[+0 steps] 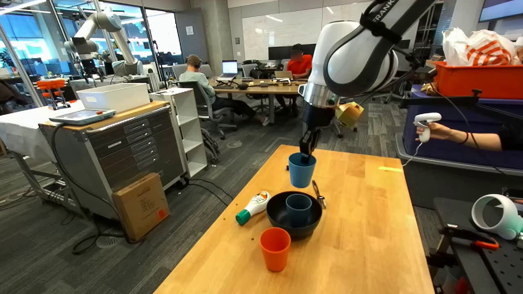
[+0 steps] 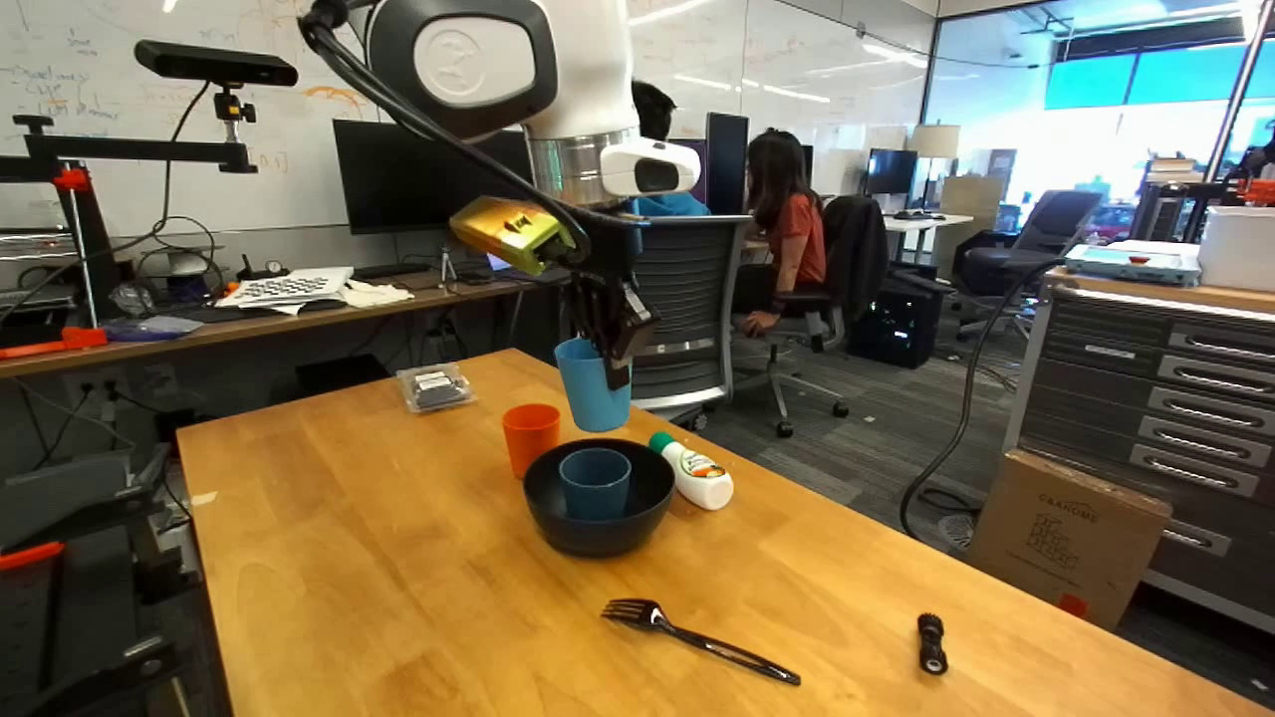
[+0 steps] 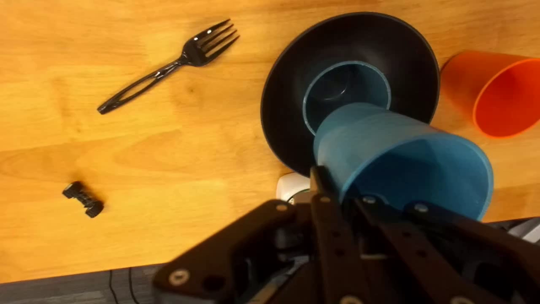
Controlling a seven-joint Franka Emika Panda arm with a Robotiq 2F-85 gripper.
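A light blue cup hangs in the air with my gripper shut on its wall. In exterior view 2 the held cup is slightly tilted, above and behind the black bowl. A darker blue cup stands upright inside that bowl. In the wrist view the held cup overlaps the bowl and covers part of the inner cup. An orange cup stands upright on the table close beside the bowl. The gripped stretch of wall is partly hidden by my fingers.
A white bottle with a green cap lies beside the bowl. A black fork and a small black dumbbell-shaped piece lie on the table. A clear packet rests at the far edge. Much of the wooden tabletop is bare.
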